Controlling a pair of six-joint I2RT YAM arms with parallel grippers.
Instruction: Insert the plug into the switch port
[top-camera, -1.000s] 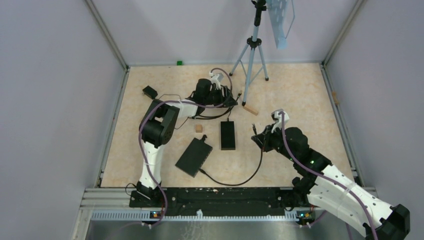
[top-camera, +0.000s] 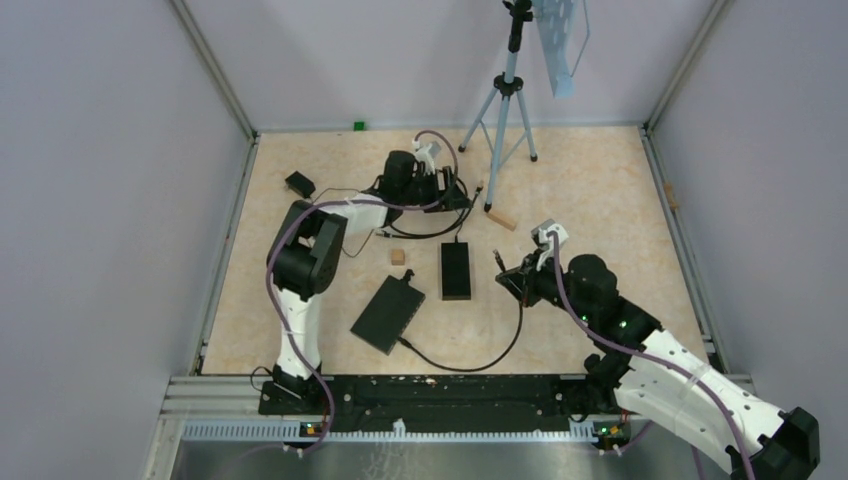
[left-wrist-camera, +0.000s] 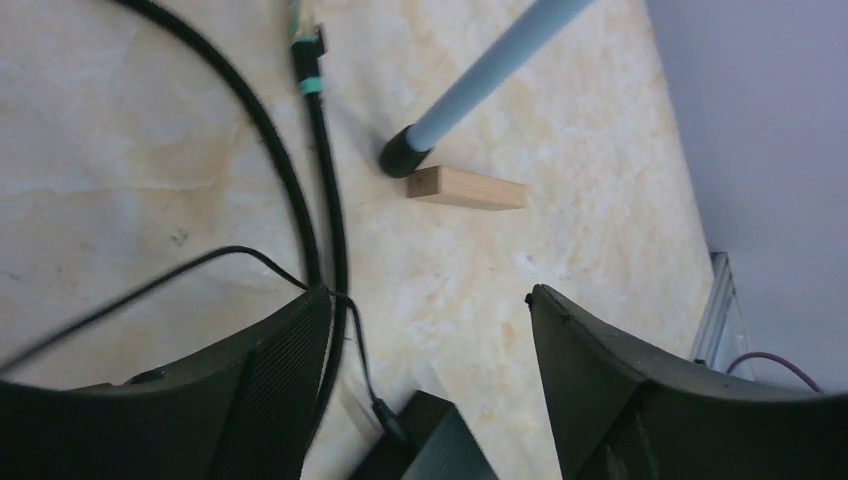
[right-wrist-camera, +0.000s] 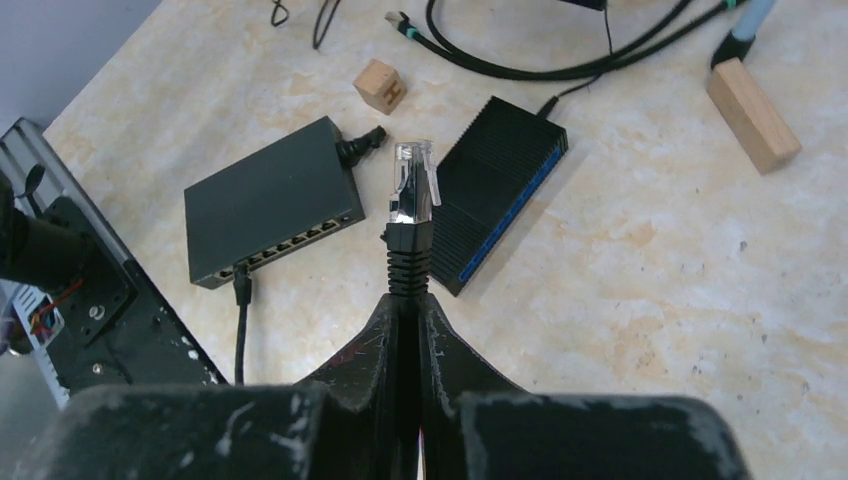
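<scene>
In the right wrist view, a black cable plug with a clear tip (right-wrist-camera: 411, 185) points up from my right gripper, shut on the plug's cable end. Its cable runs to a flat black switch (right-wrist-camera: 272, 195), where a second plug (right-wrist-camera: 242, 287) sits in the row of ports. Beside it lies a black ridged box (right-wrist-camera: 500, 170) with a blue-lined side. The held plug hangs apart from both boxes. Over the cables at the back, my left gripper stands open, its fingers (left-wrist-camera: 290, 340) apart with nothing gripped between them.
A tripod leg (left-wrist-camera: 480, 75) stands by a wooden block (left-wrist-camera: 468, 188). Looped black cables (right-wrist-camera: 560, 72) lie behind the ridged box, and a small wooden cube (right-wrist-camera: 380, 86) sits behind the switch. The tabletop at right (top-camera: 600, 200) is clear.
My left arm has shifted leftward and slightly back. The right gripper has moved a little left with the plug, towards the black boxes.
</scene>
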